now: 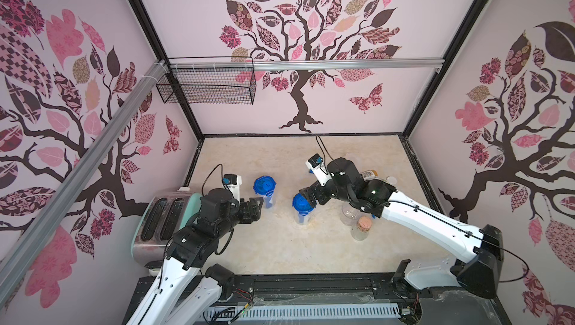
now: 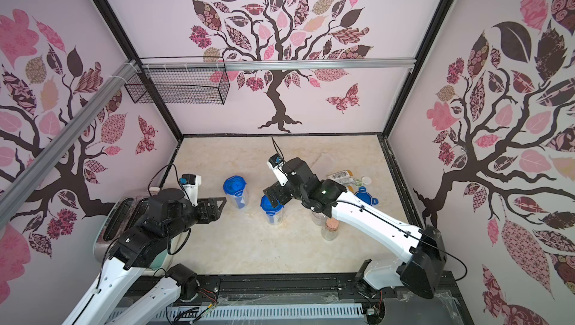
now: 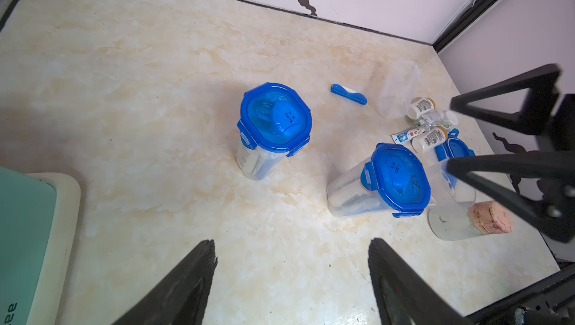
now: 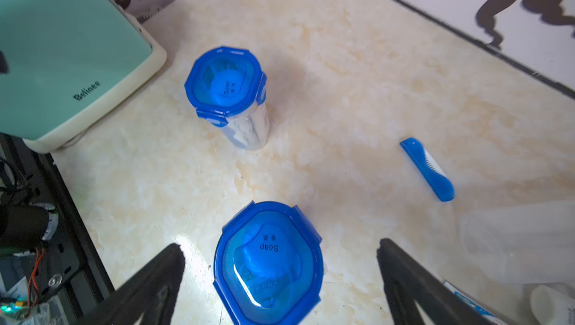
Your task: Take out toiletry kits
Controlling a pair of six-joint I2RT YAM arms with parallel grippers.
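Observation:
Two clear jars with blue lids stand upright on the table. The left jar has nothing touching it, and my left gripper is at its front left, fingers apart and empty. Over the nearer jar, at the middle, hangs my right gripper, open with nothing held. In the left wrist view the right gripper's fingers are spread to the right of that jar's lid. A blue comb lies loose behind. Small bottles and a tube lie at the right.
At the left stands a mint toaster. A cork-topped jar, a clear container and a blue lid are at the right. A wire basket hangs above. The table's back left and front are clear.

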